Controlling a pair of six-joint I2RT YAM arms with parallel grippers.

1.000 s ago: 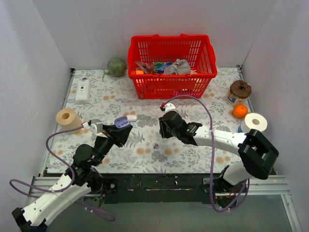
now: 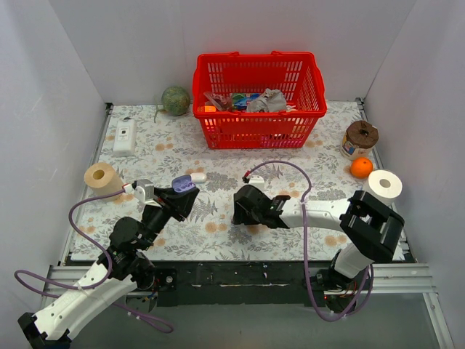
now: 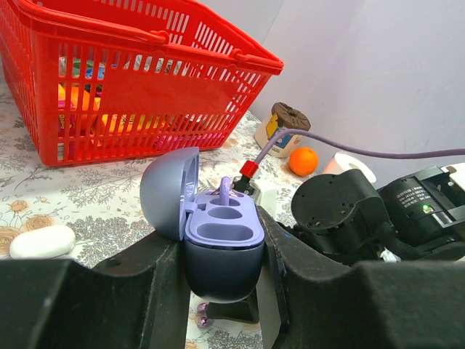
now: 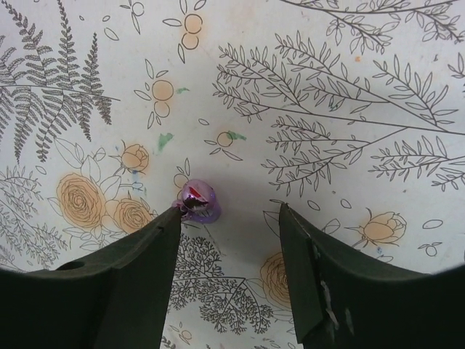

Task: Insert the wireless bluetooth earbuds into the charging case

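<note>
The lavender charging case point(image 3: 221, 265) stands lid-open in my left gripper point(image 2: 186, 196), shut on it; one earbud's stem shows in a slot in the left wrist view. A purple earbud point(image 4: 197, 200) lies on the patterned cloth. My right gripper is low over it, fingers apart with nothing between them, the earbud beside the left finger. In the top view the right gripper hides that earbud. A white oblong object point(image 3: 41, 241) shows left of the case in the left wrist view.
A red basket point(image 2: 259, 131) stands at the back. An orange point(image 2: 361, 167), a tin point(image 2: 358, 139) and a paper roll point(image 2: 381, 185) line the right side; another roll point(image 2: 103, 179) and a power strip point(image 2: 125, 137) are on the left. The cloth between the arms is mostly clear.
My right gripper has moved down and toward the front and left, over the earbud, which it now hides in the top view. The left arm has not moved.
</note>
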